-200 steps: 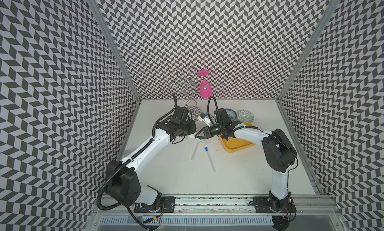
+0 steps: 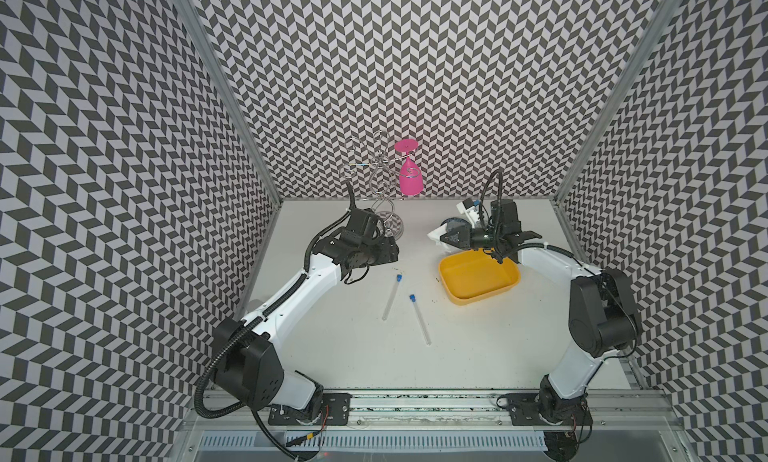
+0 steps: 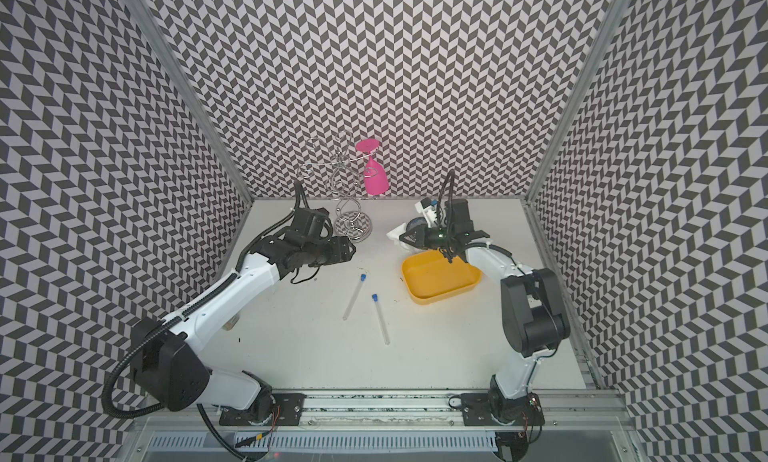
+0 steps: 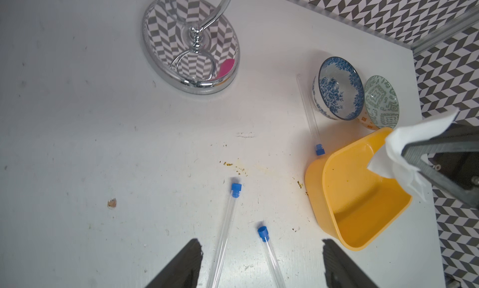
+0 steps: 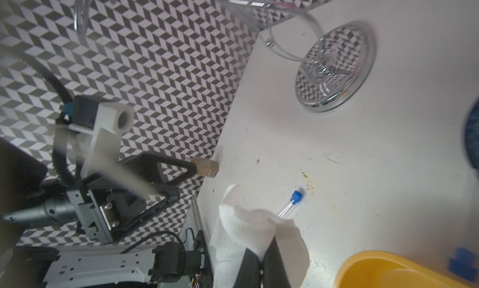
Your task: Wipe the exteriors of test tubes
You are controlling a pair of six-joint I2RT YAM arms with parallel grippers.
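Two clear test tubes with blue caps, the left one [image 4: 225, 228] and the right one [image 4: 271, 255], lie on the table below my left gripper. That gripper is open above them, its fingers spread with nothing held. A third blue-capped tube [image 4: 310, 113] lies between the blue-patterned bowl and the yellow tray. My right gripper is shut on a crumpled white tissue [image 5: 249, 223], raised near the back edge of the tray. In the right wrist view the tissue covers part of one tube [image 5: 288, 208].
The yellow tray [image 4: 326, 198] looks empty. Behind it stand a blue-patterned bowl [image 4: 344, 90] and a green-patterned bowl [image 4: 381, 102]. A chrome rack [image 4: 192, 43] bearing a pink glass [image 2: 410, 177] stands at the back. The front of the table is clear.
My right gripper has moved right and back with the tissue, away from the left gripper and the tubes. The left gripper has shifted only slightly.
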